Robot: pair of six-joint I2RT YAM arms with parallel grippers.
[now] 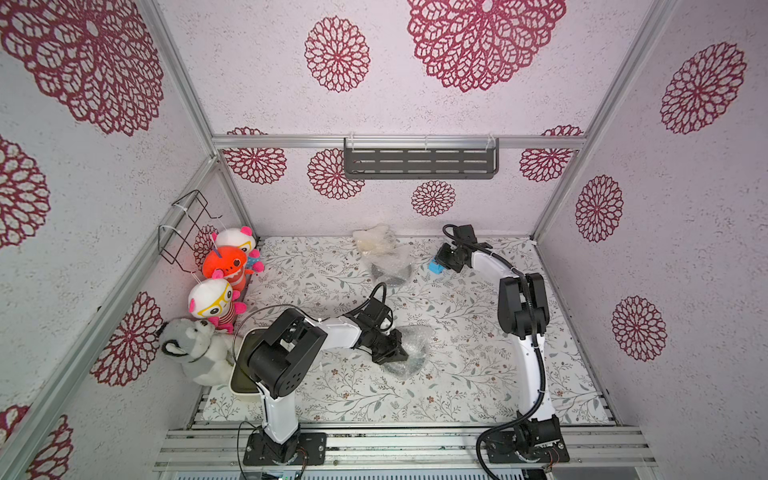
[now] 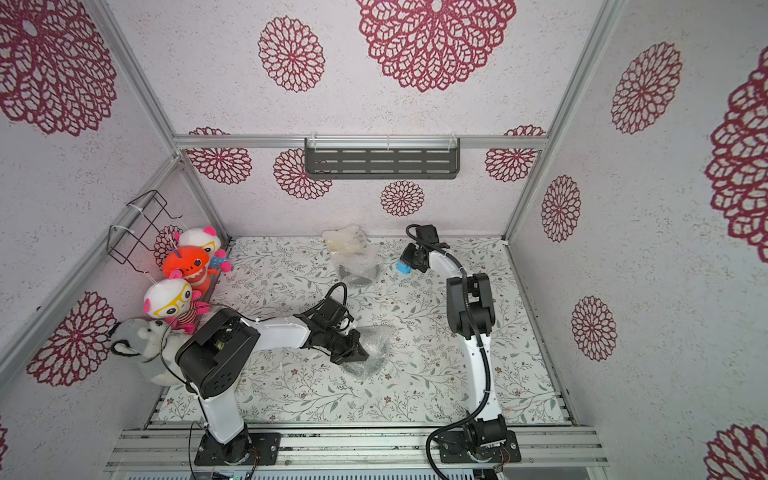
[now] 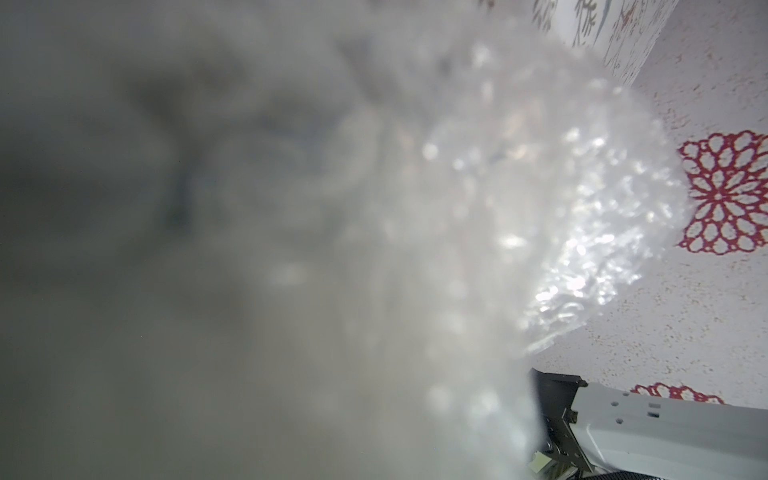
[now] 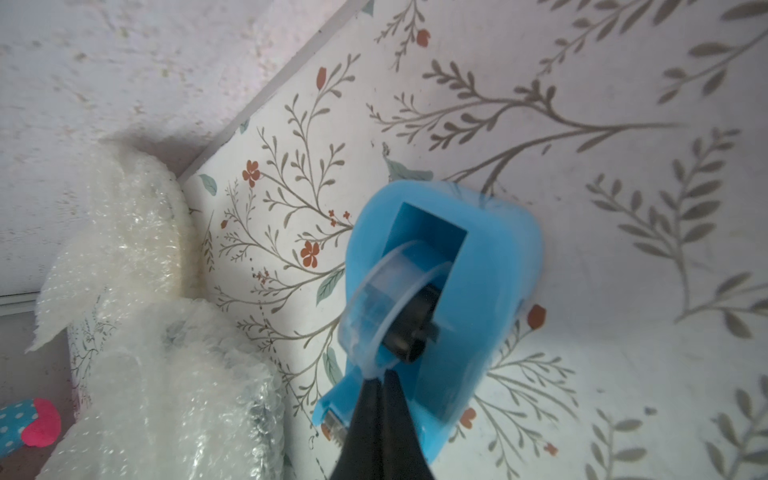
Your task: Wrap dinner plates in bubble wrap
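On the front-middle of the table lies a rounded bundle of clear bubble wrap (image 1: 417, 345); whether a plate is inside cannot be made out. My left gripper (image 1: 402, 359) rests at the bundle's left side, shut, its tips hard to see. Blurred bubble wrap (image 3: 592, 224) fills most of the left wrist view and hides those fingers. At the back right stands a blue tape dispenser (image 4: 500, 240) with a clear tape roll (image 4: 364, 320). My right gripper is shut at the dispenser's cutter end; no tape can be made out between its fingers.
A second heap of bubble wrap (image 1: 382, 252) lies against the back wall, left of the dispenser. Plush toys (image 1: 214, 297) and a bin (image 1: 238, 376) line the left side. Table space (image 1: 488, 352) is clear at front right.
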